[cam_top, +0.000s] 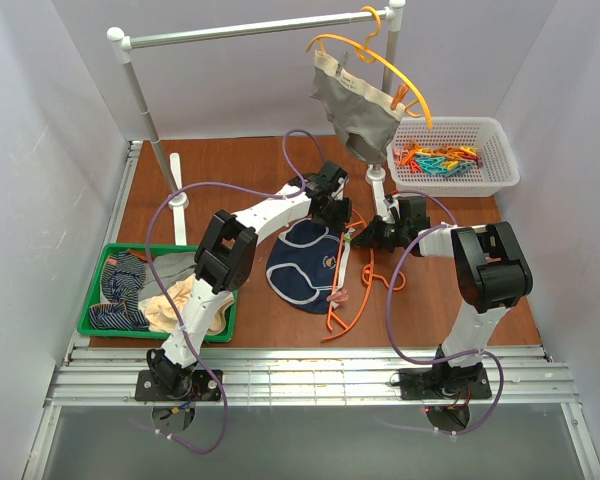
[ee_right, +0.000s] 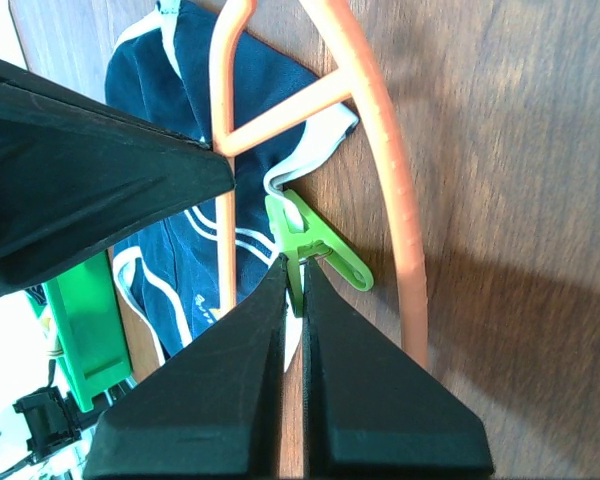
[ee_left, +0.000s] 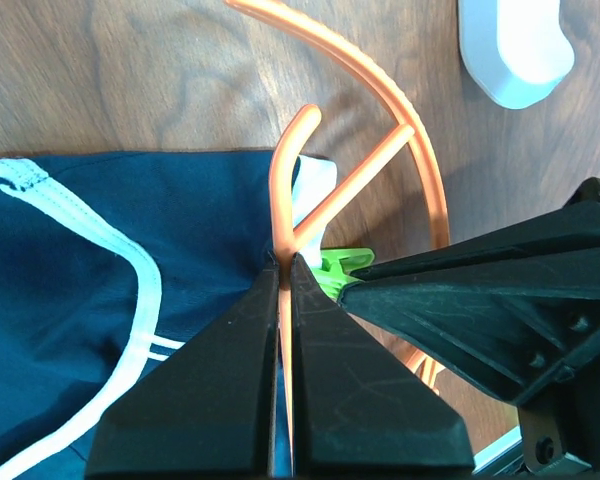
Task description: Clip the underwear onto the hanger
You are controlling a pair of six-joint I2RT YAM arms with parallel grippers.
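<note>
Navy underwear with white trim (cam_top: 295,265) lies flat on the table, an orange hanger (cam_top: 355,315) along its right edge. In the left wrist view my left gripper is shut on the hanger's bar (ee_left: 282,200) over the underwear. My right gripper is shut on a green clip (ee_right: 335,255) at the underwear's white waistband, between the hanger's bars. Whether the clip grips the fabric is unclear. A pink clip (cam_top: 338,298) sits lower on the same edge.
A green bin of clothes (cam_top: 227,330) is at left, a white basket of clips (cam_top: 500,150) at back right. A grey garment (cam_top: 355,105) hangs from the rack (cam_top: 250,28).
</note>
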